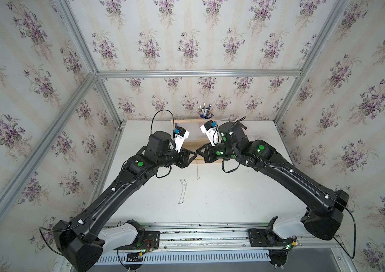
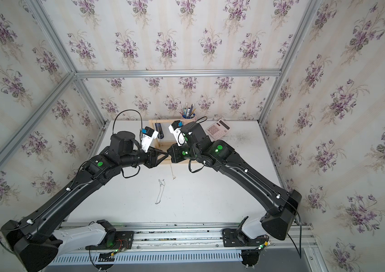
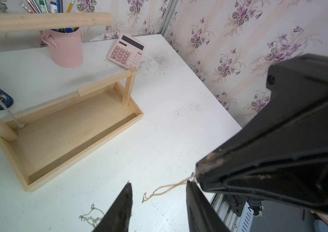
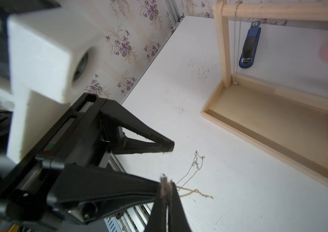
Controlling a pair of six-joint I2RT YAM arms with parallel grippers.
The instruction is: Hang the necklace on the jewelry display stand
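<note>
A gold chain necklace (image 3: 164, 190) dangles from the fingertips of my right gripper, which is shut on it. My left gripper is beside it, fingers parted, with the chain seen between them in the left wrist view. Both grippers meet above the front of the wooden display stand (image 4: 279, 10), a crossbar on posts over a shallow tray (image 4: 272, 116). A silver chain (image 4: 235, 46) hangs from the crossbar's left end. Another silver chain (image 1: 182, 190) lies on the table in front.
Behind the stand are a blue stapler (image 4: 250, 44), a pink pencil cup (image 3: 65, 50) and a pink calculator (image 3: 127, 50). The white table (image 3: 175, 116) is clear right of the tray and at its front left.
</note>
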